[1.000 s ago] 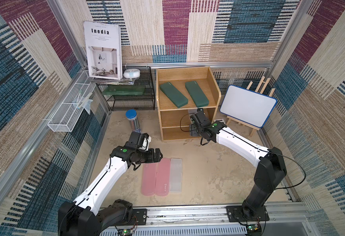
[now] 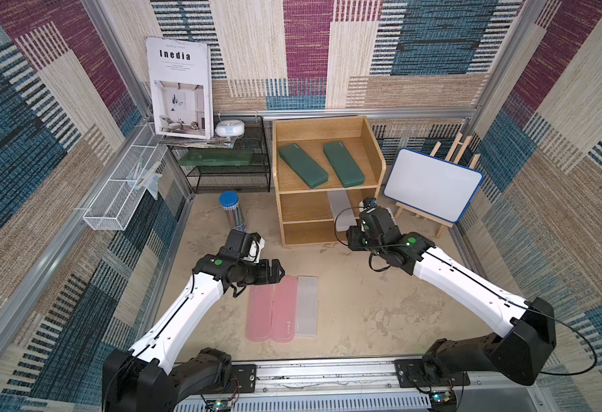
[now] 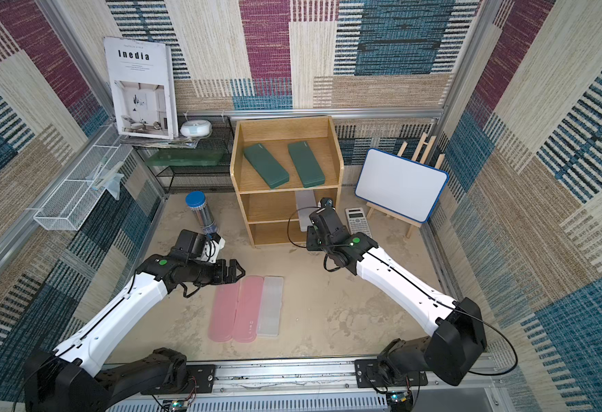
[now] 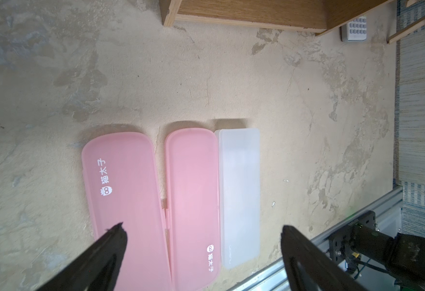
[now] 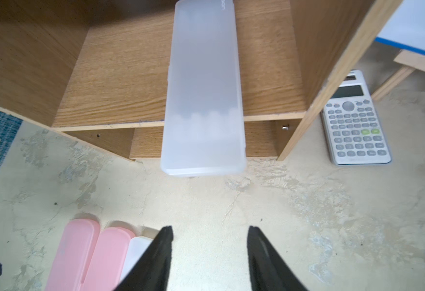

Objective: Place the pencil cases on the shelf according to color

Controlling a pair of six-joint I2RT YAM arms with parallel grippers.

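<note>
A translucent white pencil case (image 5: 203,97) rests on the middle board of the wooden shelf (image 5: 270,63), its near end jutting well past the front edge. Clear of that end, my right gripper is open and empty. Two green pencil cases (image 2: 303,164) lie slanted on the top board. On the table, a pink pencil case (image 4: 125,194), a second pink pencil case (image 4: 193,194) and another translucent white pencil case (image 4: 240,194) lie side by side. My left gripper is open above them, holding nothing.
A calculator (image 5: 358,123) and a whiteboard (image 2: 433,184) on an easel stand right of the shelf. Left of it are a blue-lidded jar (image 2: 232,209) and a black wire rack (image 2: 259,164). The table in front of the shelf has three pencil cases on it.
My right gripper has come off the white case and moved to the front and up, leaving the case sticking out of the middle level. The left arm is practically still.
</note>
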